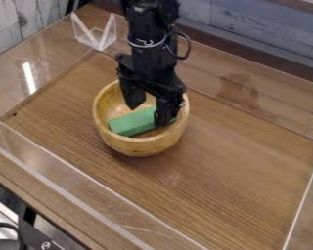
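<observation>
A yellow-orange round bowl (145, 145) sits on the wooden table, holding a green block (132, 123) lying in its left part. The black gripper (150, 103) reaches down from the top into the bowl, over its right and back part, beside the green block. Its fingers partly hide the bowl's interior; whether they touch the block cannot be told, nor exactly how far apart they stand.
The wooden table (225, 176) is clear to the right and in front of the bowl. Clear plastic pieces sit at the top left and left edge. Walls border the table at the back.
</observation>
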